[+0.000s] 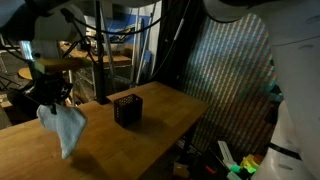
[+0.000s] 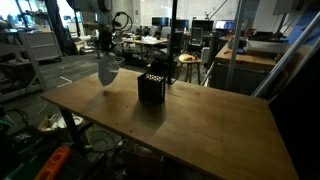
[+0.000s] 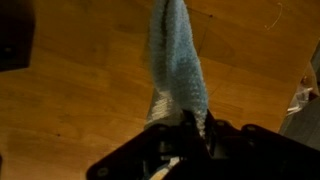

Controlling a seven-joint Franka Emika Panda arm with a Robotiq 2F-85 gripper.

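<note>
A pale grey-blue cloth [image 1: 66, 127] hangs from my gripper [image 1: 58, 101] above the left part of the wooden table. In the wrist view, the cloth [image 3: 176, 55] runs up from between the fingers of my gripper, which is shut on it. From the other side, the cloth [image 2: 108, 71] shows as a light drape over the table's far left end, and the gripper is hard to make out there. The fingertips are partly covered by the cloth.
A black mesh basket [image 1: 127, 110] stands on the table, to the right of the cloth; it is the dark box [image 2: 152, 88] seen from the other side. The wooden table [image 2: 220, 125] is bare on its right half. Clear plastic [image 3: 302, 93] lies by the table edge.
</note>
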